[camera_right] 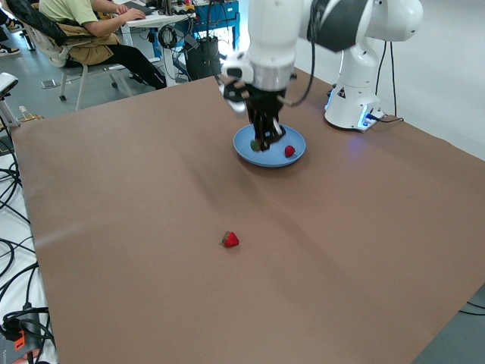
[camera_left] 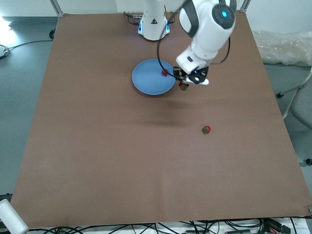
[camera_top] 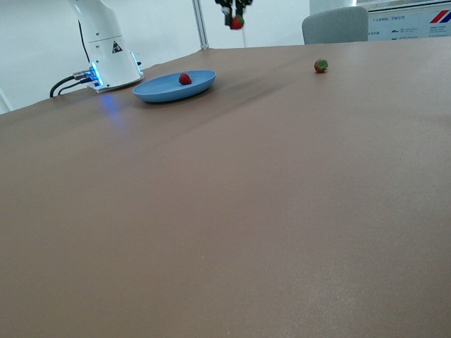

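My gripper (camera_left: 184, 84) hangs in the air near the right edge of the blue plate (camera_left: 146, 78), shut on a strawberry (camera_top: 237, 22) that shows red beneath the dark fingers. Another red strawberry (camera_right: 289, 151) lies on the plate (camera_top: 155, 90). A third strawberry (camera_left: 206, 129) rests on the brown table in front of the plate, also seen in the right view as a small red berry with a green top (camera_right: 230, 239).
The white arm base (camera_left: 153, 24) stands at the back of the brown table (camera_left: 136, 156). Cables (camera_right: 15, 258) run outside the table's edge. Most of the table's front is bare. A chair (camera_left: 302, 102) stands beside it.
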